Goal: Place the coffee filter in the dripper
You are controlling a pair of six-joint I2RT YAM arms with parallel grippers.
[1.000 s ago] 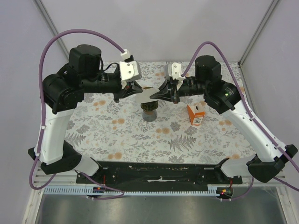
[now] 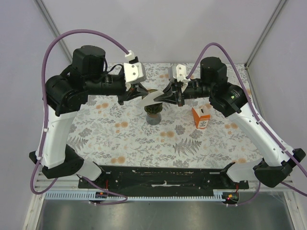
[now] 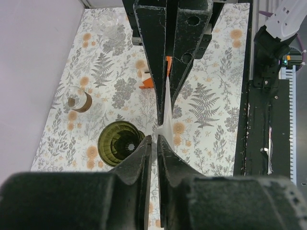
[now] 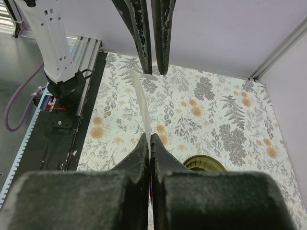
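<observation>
A white paper coffee filter (image 2: 149,99) is held by my right gripper (image 2: 167,96), whose fingers are shut on it; in the right wrist view it rises as a thin strip (image 4: 143,105) from between the fingertips. My left gripper (image 2: 141,92) is at the filter's left end; in the left wrist view its fingertips are close together at the filter's lower part, and whether they pinch it is unclear. The green dripper (image 3: 119,143) stands below the grippers, partly hidden in the top view, on a clear stand (image 2: 153,120).
An orange box (image 2: 201,117) stands right of the dripper. A clear glass holder (image 3: 79,100) and another clear item (image 3: 108,24) appear in the left wrist view. The front of the patterned table is free; a dark edge runs along it.
The left arm has shifted slightly right, and the filter between the grippers looks narrower from above. The right arm has not visibly moved.
</observation>
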